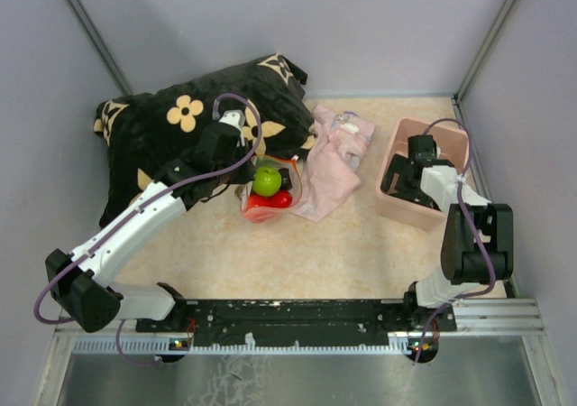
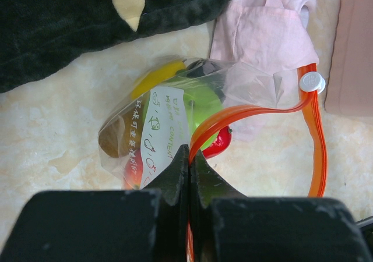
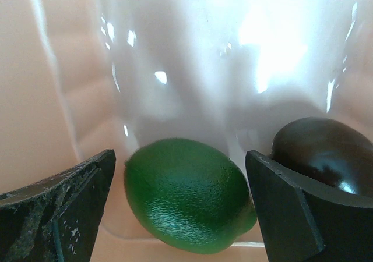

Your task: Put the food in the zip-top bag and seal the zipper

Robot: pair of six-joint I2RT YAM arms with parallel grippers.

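The clear zip top bag [image 2: 125,137] has an orange rim [image 2: 256,110] and a white slider [image 2: 310,82]. Inside it are a green apple [image 1: 267,181], red food [image 1: 281,199] and, in the left wrist view, something yellow and something brown. My left gripper is shut on the bag's orange rim, whose mouth stands open to the right. In the pink bin, my right gripper is open, its fingers on either side of a dark green food piece [image 3: 186,195]. A dark brown rounded piece [image 3: 326,154] lies behind the right finger.
The pink bin [image 1: 410,209] stands at the right, its walls close around my right gripper. A pink cloth [image 1: 330,176] lies right of the bag, and a dark flowered blanket [image 1: 144,144] behind it. The table's front middle [image 1: 315,262] is clear.
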